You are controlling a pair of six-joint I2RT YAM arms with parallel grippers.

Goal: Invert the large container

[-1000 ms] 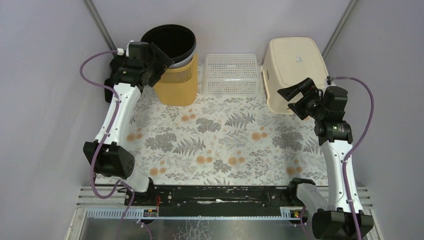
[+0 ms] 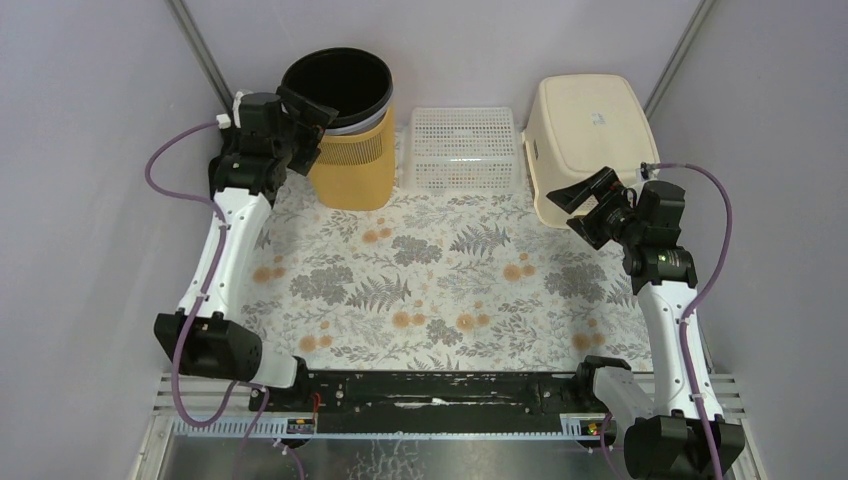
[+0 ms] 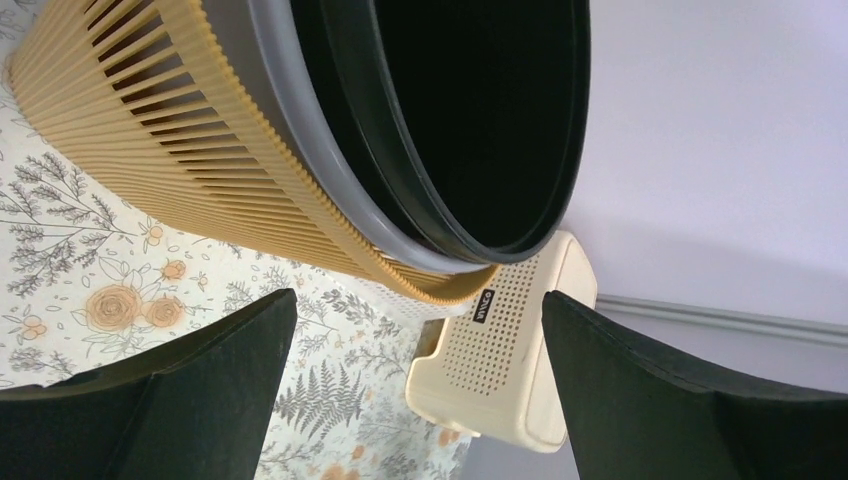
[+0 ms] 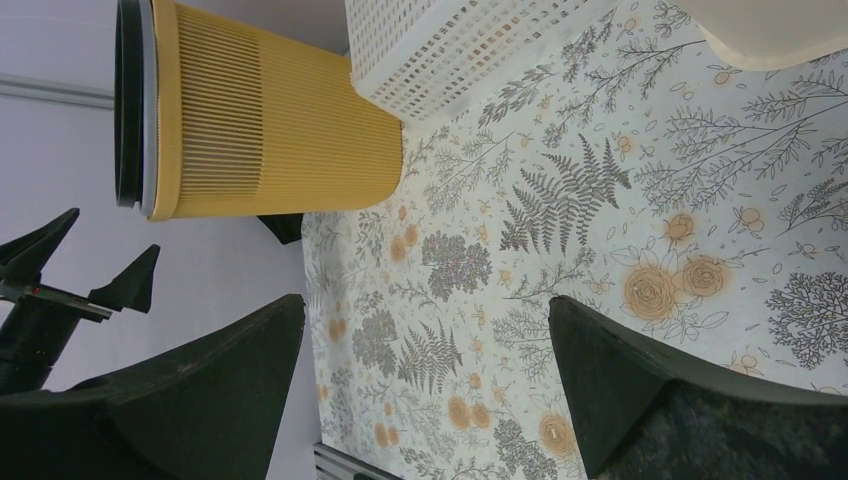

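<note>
A cream, box-shaped container with rounded corners stands at the back right, its flat closed face upward. At the back left is a yellow slatted bin, with a grey bin and a black bin nested inside, mouths upward. Between them lies a white perforated basket. My left gripper is open beside the nested bins' rims; the wrist view shows its fingers apart and nothing held. Open and empty, my right gripper hovers by the cream container's front left corner.
A floral-patterned mat covers the table, clear in the middle and front. Grey walls rise at the back and sides. The basket sits close to both the yellow bin and the cream container.
My left gripper has shifted left and slightly toward the front, away from the bins' rims. The right gripper has moved slightly left and toward the front. The containers appear unmoved.
</note>
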